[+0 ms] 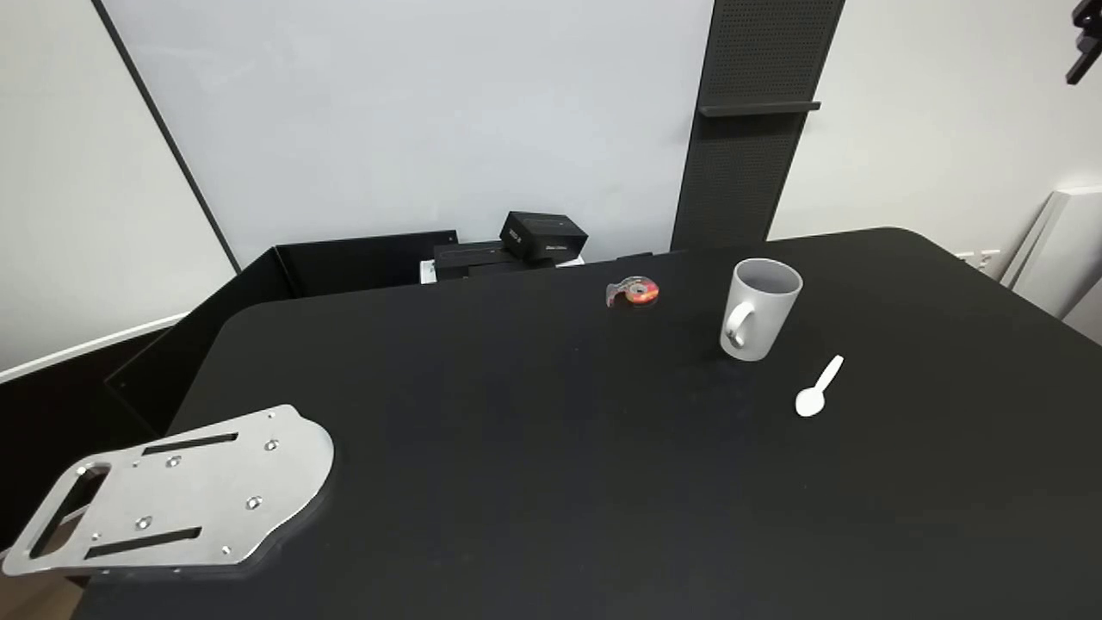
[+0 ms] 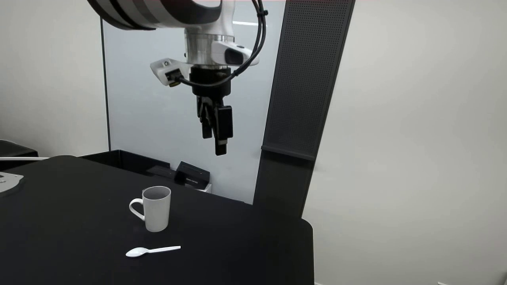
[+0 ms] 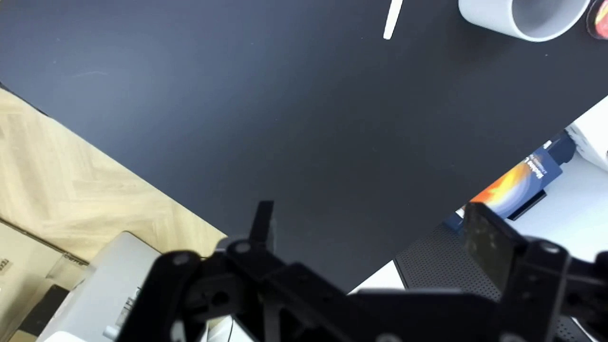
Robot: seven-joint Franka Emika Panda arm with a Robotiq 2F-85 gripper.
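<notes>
A white mug (image 1: 762,310) stands upright on the black table, its handle towards the camera in exterior view 1. Close by lies a white plastic spoon (image 1: 818,387), flat on the tabletop and apart from the mug. In exterior view 2 my gripper (image 2: 216,142) hangs high above the table, pointing down, clear of both the mug (image 2: 157,209) and the spoon (image 2: 153,251). The wrist view has my gripper open, its fingers wide apart with bare table beyond them. There, the spoon's handle tip (image 3: 393,20) and part of the mug (image 3: 524,17) show at the top edge.
A tape dispenser (image 1: 634,290) lies near the back edge, left of the mug. A metal plate (image 1: 196,486) rests at the front left corner. Black boxes (image 1: 543,237) sit behind the table. The middle of the table (image 1: 496,444) is free.
</notes>
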